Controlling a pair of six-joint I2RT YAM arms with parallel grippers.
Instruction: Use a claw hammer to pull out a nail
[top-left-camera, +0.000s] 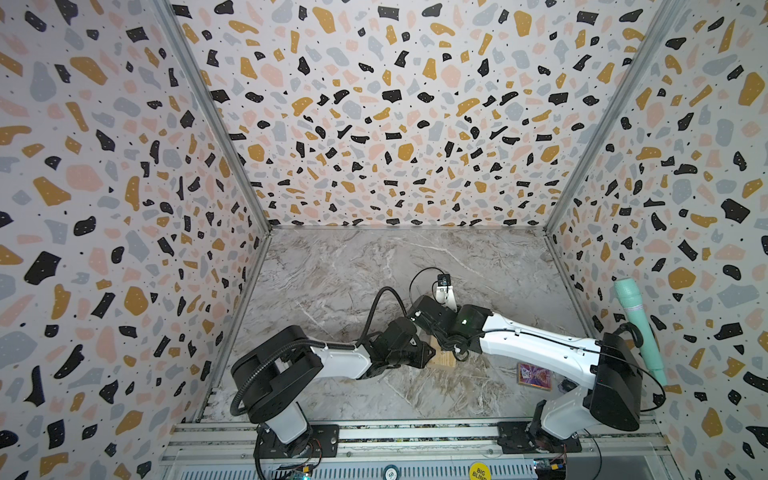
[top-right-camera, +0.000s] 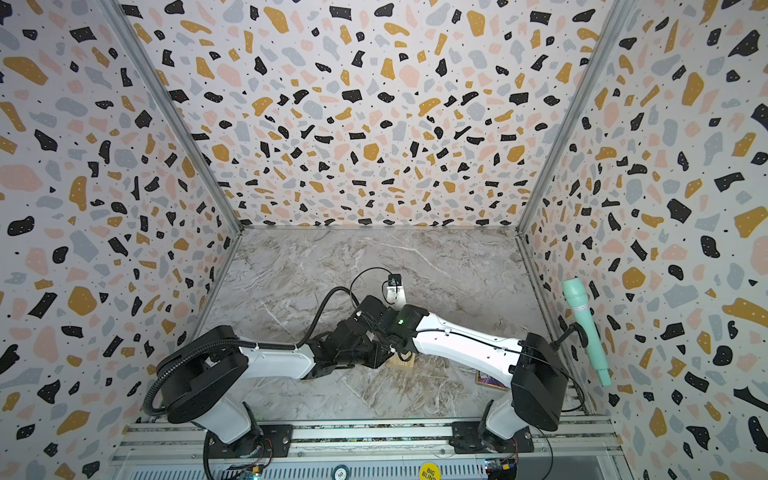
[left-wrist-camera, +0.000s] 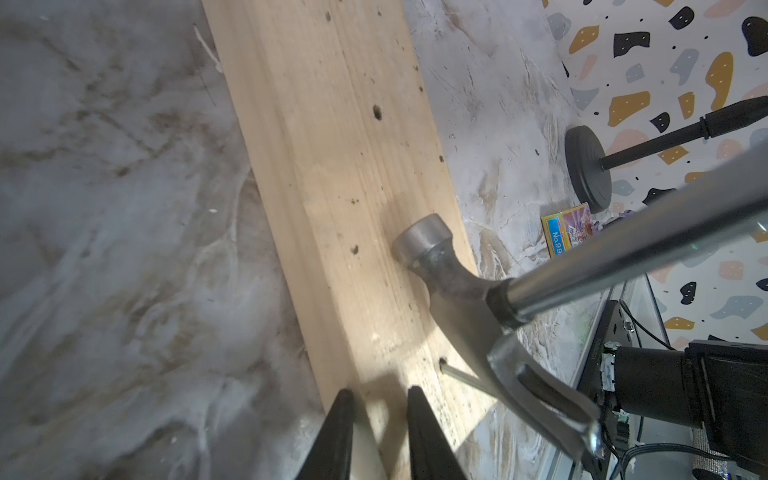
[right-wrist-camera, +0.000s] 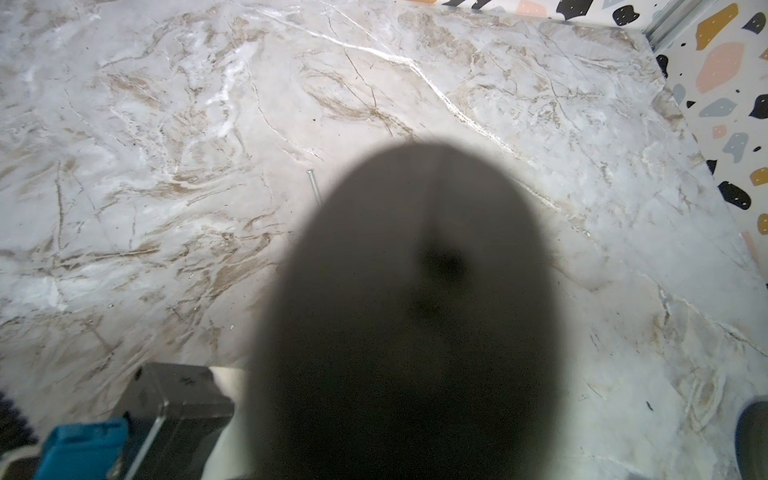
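Observation:
A pale wooden board (left-wrist-camera: 344, 160) slants across the left wrist view. My left gripper is shut on its near end, one finger on each side of the edge. The claw hammer (left-wrist-camera: 460, 296) lies head down on the board, its round face by the wood and its handle rising to the right. A thin nail (left-wrist-camera: 465, 377) leans out of the board and passes under the claw; whether the slot grips it cannot be seen. My right gripper (top-left-camera: 433, 313) is shut on the hammer; its fingertips are hidden. A dark blurred shape, apparently the handle (right-wrist-camera: 416, 360), blocks the right wrist view.
A loose nail (right-wrist-camera: 313, 185) lies on the marble table in the right wrist view. To the right are a colourful card (top-left-camera: 533, 375) and a black round-based stand (left-wrist-camera: 588, 168). The table's back half is clear, while the two arms nearly meet over the board.

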